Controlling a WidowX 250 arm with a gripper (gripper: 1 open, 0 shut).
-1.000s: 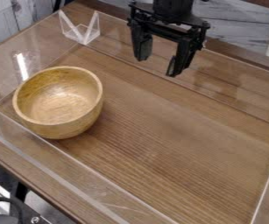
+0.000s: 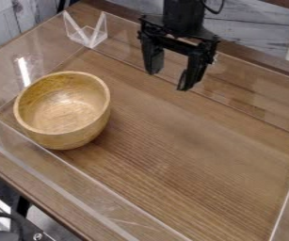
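Observation:
My black gripper point(image 2: 174, 58) hangs over the back middle of the wooden table, its fingers spread open and pointing down, with nothing visible between them. A large tan bowl point(image 2: 61, 128) stands at the left of the table, apart from the gripper.
A small clear plastic container point(image 2: 87, 30) sits at the back left. A grey marbled panel point(image 2: 257, 30) runs along the back. The middle and right of the wooden table point(image 2: 197, 160) are bare. A black cable lies at the lower left corner.
My gripper shifted slightly down and forward. The bowl and container have not moved.

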